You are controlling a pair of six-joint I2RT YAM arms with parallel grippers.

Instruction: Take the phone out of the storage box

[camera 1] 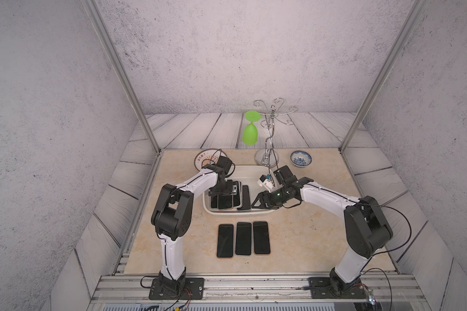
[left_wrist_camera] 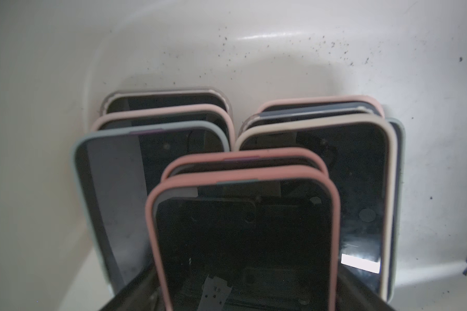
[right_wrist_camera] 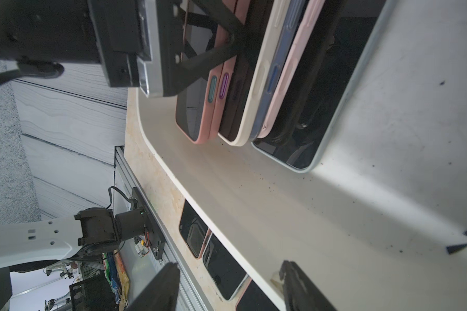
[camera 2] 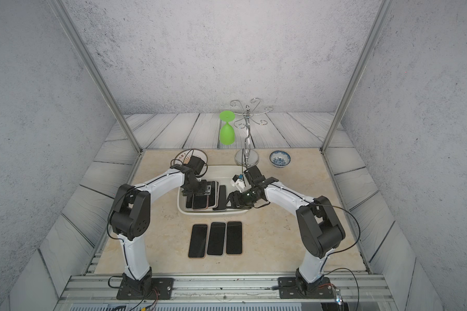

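In the white storage box (camera 1: 206,209), phones lie in overlapping stacks toward the left. A pink-cased phone (left_wrist_camera: 246,233) tops the middle stack, with a blue-grey-cased phone (left_wrist_camera: 103,181) to its left and a cream-cased phone (left_wrist_camera: 368,176) to its right. My left gripper is open over the pink-cased phone, one finger (left_wrist_camera: 137,292) by each long side; whether they touch is unclear. Toward the box's right front my right gripper hangs open, holding nothing. A dark phone (camera 1: 246,198) lies partly under the right stack, at its bottom. Three phones (camera 1: 244,239) rest side by side on the table.
Behind the box are a plate (camera 1: 210,154), a metal stand (camera 1: 267,156) with a hanging green glass (camera 1: 250,134), and a blue-patterned bowl (camera 1: 301,158). The table is bare on both sides of the row of phones.
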